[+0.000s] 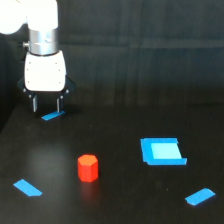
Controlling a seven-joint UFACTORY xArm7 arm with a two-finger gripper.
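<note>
A red hexagonal block [88,168] stands on the dark table, a little left of centre and toward the front. At the back left hangs my gripper [46,104] below the white arm, its two dark fingers [34,103] spread apart. Nothing shows between them. The gripper is well apart from the red block, behind it and to its left. On the right side of the table lies a pale square patch [164,151] framed by blue tape [147,151], with nothing standing on it.
Blue tape strips lie on the table at the front left [27,188], at the front right [200,197] and near the gripper [53,116]. A dark curtain [140,55] hangs behind. Bare table separates the block from the taped square.
</note>
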